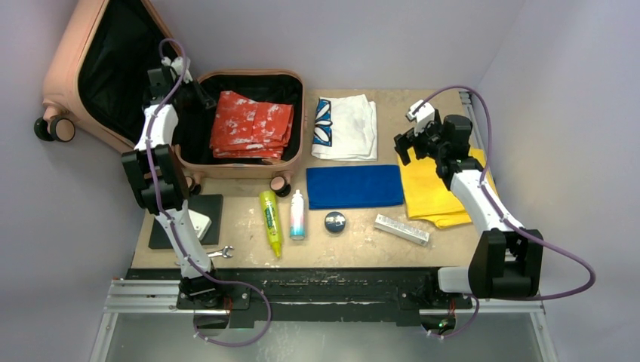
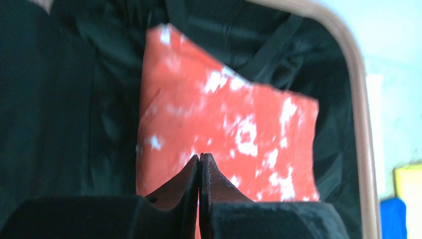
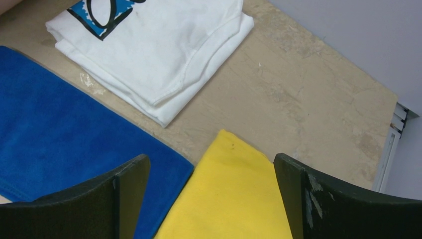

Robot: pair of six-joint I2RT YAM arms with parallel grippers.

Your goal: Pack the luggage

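Observation:
A folded red patterned cloth lies inside the pink open suitcase. My left gripper is shut with nothing showing between its fingers, at the suitcase's left side above the lining and the cloth's edge. My right gripper stands open above the table's right side, over the corner of a folded yellow cloth. Beside the suitcase lie a folded white cloth with a blue print and a folded blue cloth.
In front lie a yellow-green bottle, a spray can, a round tin, a long box, a dark folder and a wrench. The raised lid stands at left.

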